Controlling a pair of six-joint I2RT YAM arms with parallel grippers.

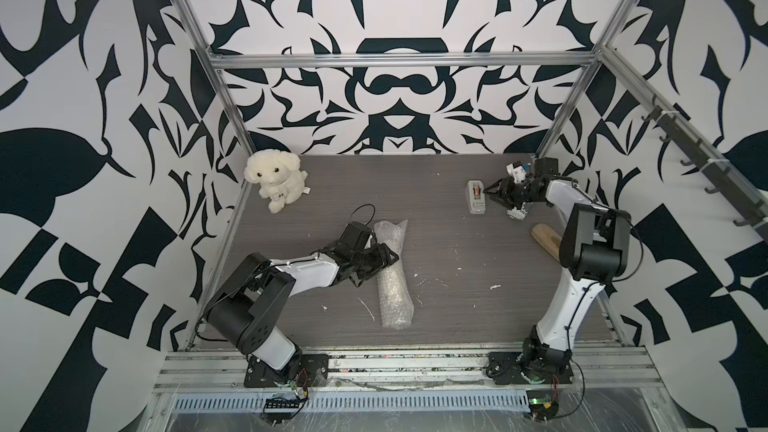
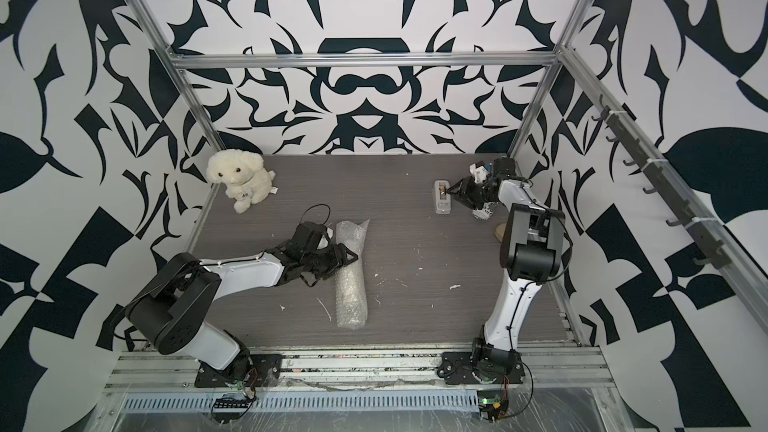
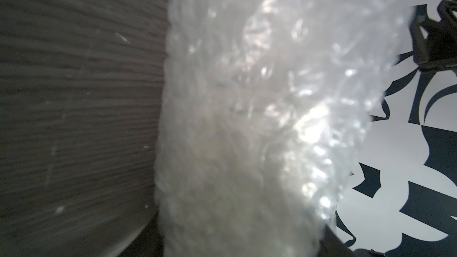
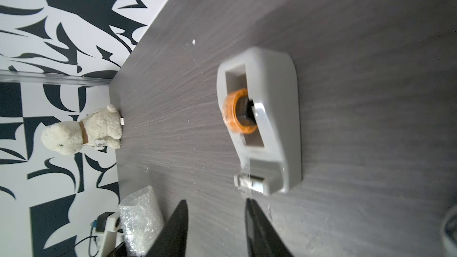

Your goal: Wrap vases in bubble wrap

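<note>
A long bubble-wrapped roll lies upright-to-view on the front middle of the table; whatever is inside is hidden. My left gripper is shut on it near its middle; in the left wrist view the wrap fills most of the picture. At the back right, my right gripper hangs part open beside a white tape dispenser with an orange tape roll. Nothing shows between the right fingertips.
A white plush dog sits at the back left. A wooden object lies at the right edge, partly under the right arm. The middle back of the table is clear.
</note>
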